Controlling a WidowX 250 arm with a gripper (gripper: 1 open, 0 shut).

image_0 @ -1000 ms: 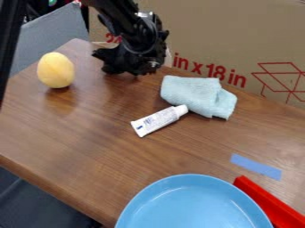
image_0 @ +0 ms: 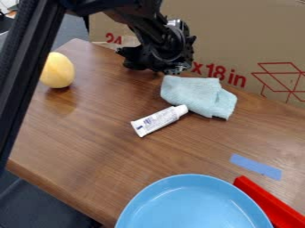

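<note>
The black gripper (image_0: 155, 55) is at the back of the wooden table, in front of the cardboard box, behind and left of a folded pale blue cloth (image_0: 198, 93). Its fingers are dark and small in view; it looks shut, with nothing visible between them. A white tube (image_0: 160, 120) lies in front of the cloth. A yellow egg-shaped object (image_0: 56, 71) stands at the left edge of the table.
A blue plate (image_0: 191, 209) sits at the front, beside a red object (image_0: 269, 201) at the right. A strip of blue tape (image_0: 255, 166) is on the table. The middle-left of the table (image_0: 89, 142) is clear.
The gripper has shifted right and changed its angle slightly since a second ago. The objects on the table look unmoved.
</note>
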